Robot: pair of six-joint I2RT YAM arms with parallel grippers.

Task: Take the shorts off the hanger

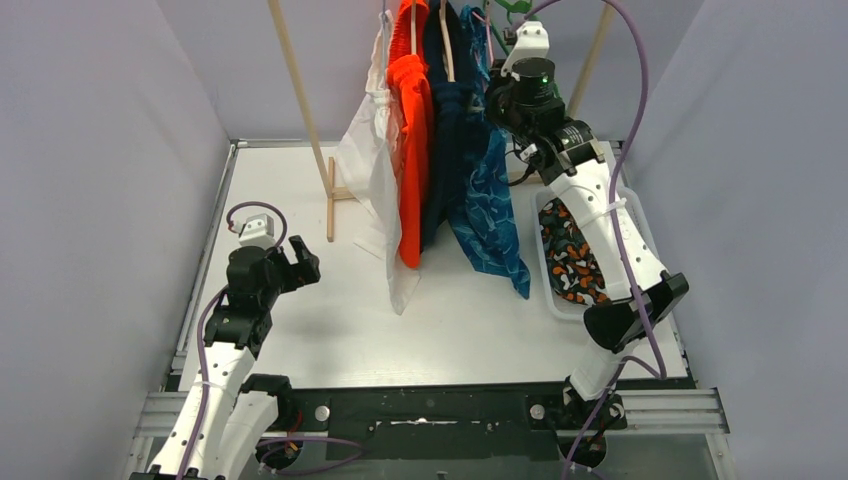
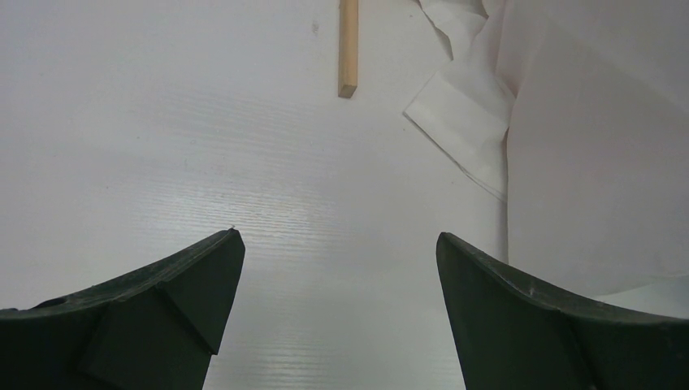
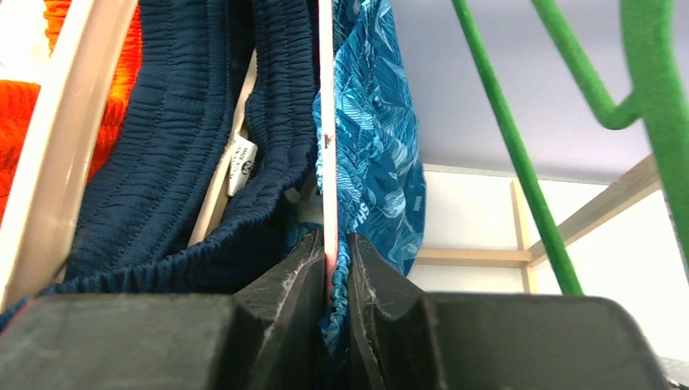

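Blue patterned shorts point(image 1: 490, 230) hang at the right end of a row of garments, on a pale pinkish hanger point(image 3: 328, 97). My right gripper, high at the rack, is shut on the shorts' waistband beside that hanger. My left gripper stands open and empty above the table at the left, near the hanging white garment point(image 2: 593, 146). Navy point(image 1: 445, 160) and orange point(image 1: 410, 170) garments hang beside the shorts.
Green hangers point(image 3: 512, 146) are right of the shorts. A wooden stand point(image 1: 296, 75) frames the rack. A plastic bin point(image 1: 550, 305) of patterned cloth sits at the right. The table's middle front point(image 1: 450, 340) is clear.
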